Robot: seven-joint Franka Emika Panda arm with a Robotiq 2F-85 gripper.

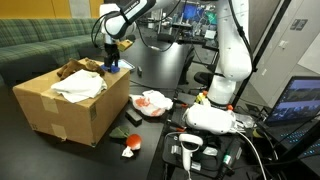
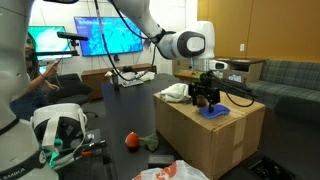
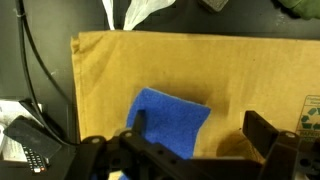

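Note:
A blue cloth (image 3: 178, 122) lies near the edge of a cardboard box (image 3: 110, 75). Above the box top, my gripper points down with its fingers apart. One finger (image 3: 140, 121) overlaps the blue cloth in the wrist view; the other finger (image 3: 257, 127) stands over bare cardboard. Nothing is visibly held. From the opposite side, the same blue cloth (image 2: 220, 111) shows just below the gripper. A brown cloth (image 1: 80, 68) and a folded white cloth (image 1: 79, 86) rest on the box too. Part of the brown cloth is hidden behind the gripper in the wrist view.
On the dark table beside the box are a red tomato-like item (image 2: 132, 141), a green item (image 2: 147, 142), a dark block (image 2: 161, 160) and crumpled white packaging (image 1: 151, 103). My own white arm (image 1: 210, 117) stands to the right.

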